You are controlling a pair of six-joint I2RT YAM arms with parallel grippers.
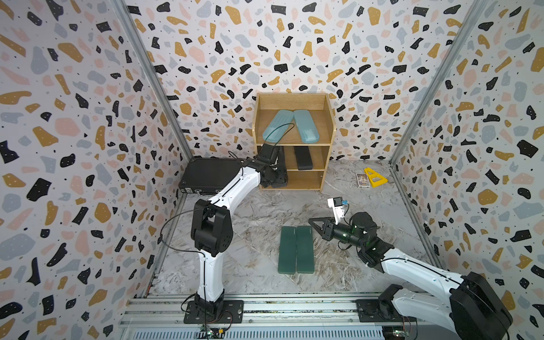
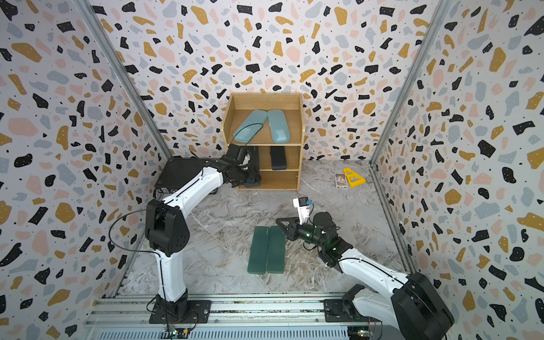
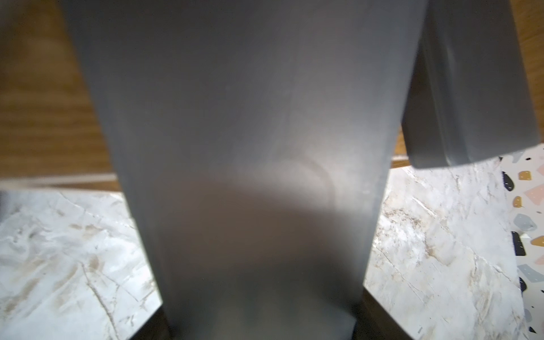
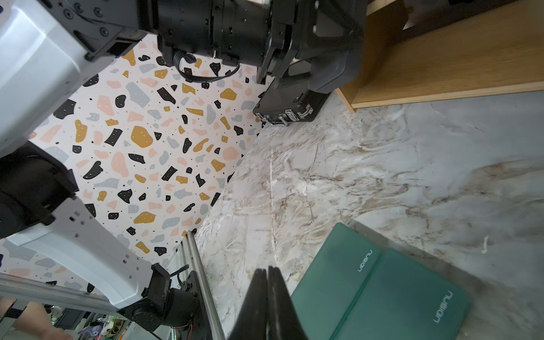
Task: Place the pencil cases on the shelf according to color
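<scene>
My left gripper (image 1: 272,172) is at the middle shelf's left side, shut on a dark pencil case (image 3: 255,141) that fills the left wrist view. A second dark case (image 1: 303,158) lies on that shelf to its right. Two light blue cases (image 1: 306,125) lie on the top shelf. Two green cases (image 1: 286,249) lie side by side on the table. My right gripper (image 1: 318,225) is shut, nothing between its fingers, beside the green cases' far end.
The wooden shelf (image 1: 329,136) stands at the back, bottom compartment visibly bare on the right. A black briefcase (image 1: 210,172) is left of it; a yellow object (image 1: 375,177) and card pack (image 1: 362,180) lie right. The front-left table is clear.
</scene>
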